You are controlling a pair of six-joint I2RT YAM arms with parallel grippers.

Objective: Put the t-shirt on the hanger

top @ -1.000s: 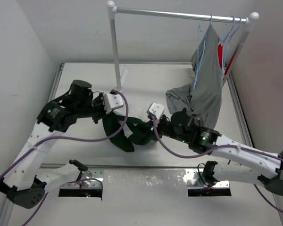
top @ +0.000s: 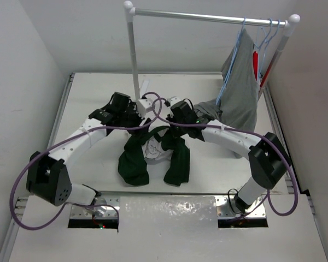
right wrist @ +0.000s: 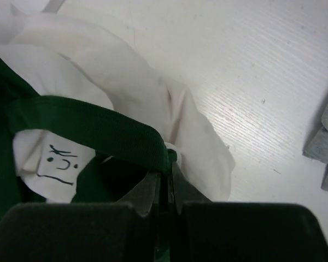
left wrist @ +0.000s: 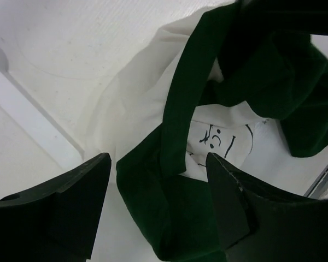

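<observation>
The dark green and white T-shirt (top: 133,161) lies bunched on the table between my arms, its drawn face visible (left wrist: 218,143). My left gripper is open above it, with green fabric below and between the fingertips in view. My right gripper is shut at the green band (right wrist: 98,123), which runs into its fingertips. Blue hangers (top: 235,54) hang on the rail at the right.
A metal rack (top: 202,16) spans the back, with grey garments (top: 238,98) on the right side. A white strip (left wrist: 35,117) lies behind the shirt. The table is clear at left and front.
My left gripper has moved right over the shirt from further left. My right gripper has shifted up toward the back, and the green shirt has moved with it.
</observation>
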